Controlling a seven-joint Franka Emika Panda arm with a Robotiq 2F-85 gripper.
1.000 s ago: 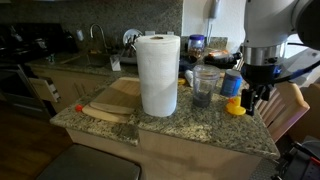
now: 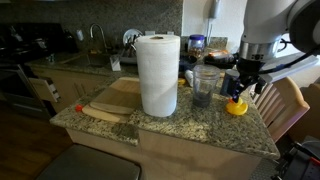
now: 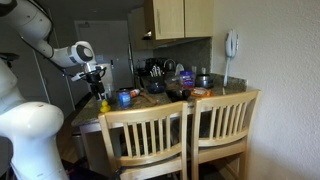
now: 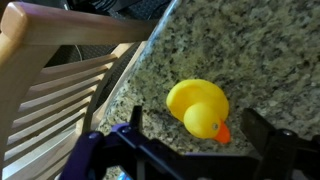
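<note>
A yellow rubber duck (image 2: 237, 107) with an orange-red beak stands on the speckled counter (image 2: 190, 124), near its right end. My gripper (image 2: 248, 94) hangs just above it, pointing down. In the wrist view the duck (image 4: 188, 96) shows from above, its head toward the camera side, between the two dark fingers of the open gripper. Nothing is held. Exterior view 2 shows the duck (image 3: 104, 106) small, beneath the arm. How much height separates the fingertips from the duck is hard to tell.
Left of the duck is a clear glass jar (image 2: 205, 86), with a tall paper towel roll (image 2: 158, 76) and a cutting board (image 2: 117, 94) beyond. Wooden chairs (image 2: 287, 108) stand close to the counter's right edge. Bare counter lies in front of the duck.
From the right of the duck, my gripper has moved left to a place above it. The arm now covers more of the blue can behind. The duck has stayed put.
</note>
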